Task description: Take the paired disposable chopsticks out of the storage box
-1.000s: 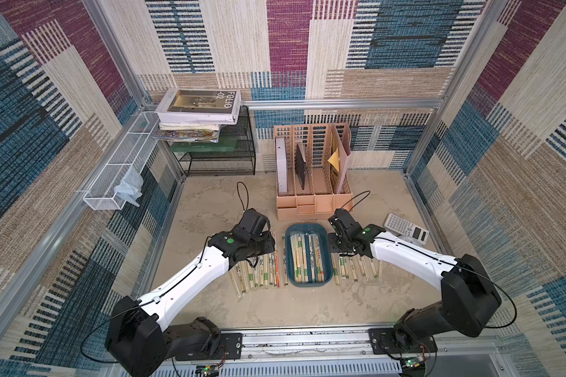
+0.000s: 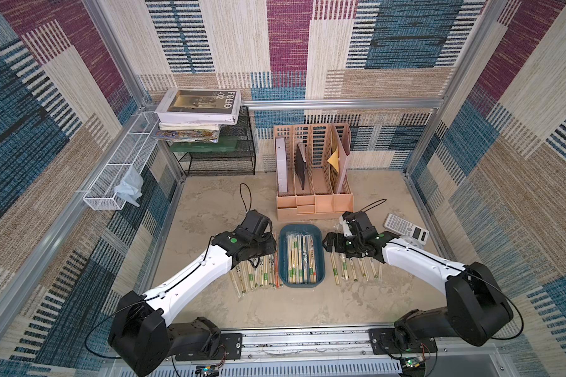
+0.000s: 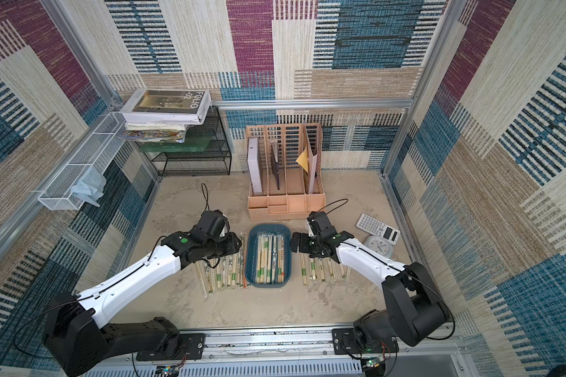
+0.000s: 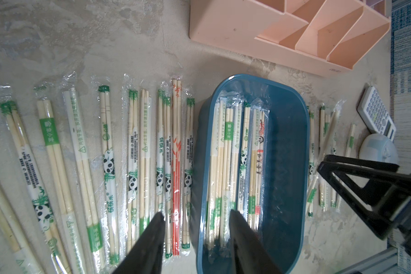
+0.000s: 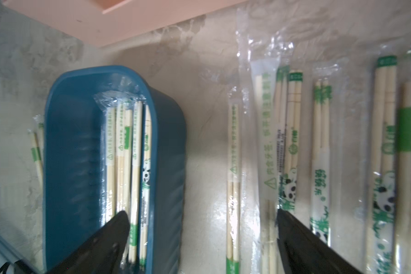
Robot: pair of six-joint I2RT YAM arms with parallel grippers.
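Note:
The blue storage box [image 4: 285, 173] stands in the middle of the table with several wrapped chopstick pairs [image 4: 228, 150] inside. My left gripper is open above the box's left wall, empty. More pairs [image 4: 107, 159] lie in a row on the table to the left, one with red print [image 4: 176, 182]. Just right of the box, my right gripper is open, its fingers [image 5: 301, 246] spread wide. A wrapped pair lies close by the right finger; the left wrist view shows it slanting, and whether it touches the finger I cannot tell. Several other pairs [image 5: 322, 150] lie further right.
A pink desk organizer [image 2: 314, 204] stands right behind the box. A calculator [image 4: 376, 111] and a round clock [image 4: 379, 148] lie at the right. Free table shows in front of the box. A wire rack with books [image 2: 198, 106] stands at the back left.
The box has shifted left across the table, with the pairs inside it. My right gripper has moved slightly right. The left arm has hardly moved.

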